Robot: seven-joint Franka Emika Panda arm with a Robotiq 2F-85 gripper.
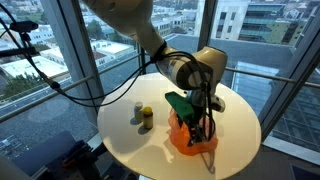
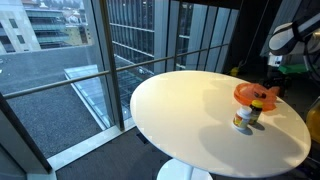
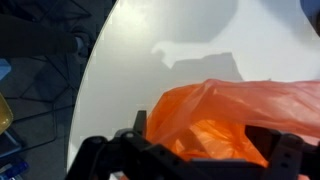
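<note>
An orange plastic bag (image 1: 194, 141) lies crumpled on the round white table, and exterior view 2 shows it (image 2: 255, 94) near the table's far right edge. My gripper (image 1: 206, 133) is low over the bag and hides part of it. From the wrist, the gripper stands open, its dark fingers (image 3: 128, 150) wide apart. Translucent orange film (image 3: 205, 112) fills the space between and in front of them. Whether the fingers touch the film cannot be told.
A dark yellow-labelled bottle (image 1: 148, 117) and a white bottle (image 2: 242, 117) stand on the table (image 2: 185, 110) beside the bag. Much of the tabletop is clear. Glass windows surround it.
</note>
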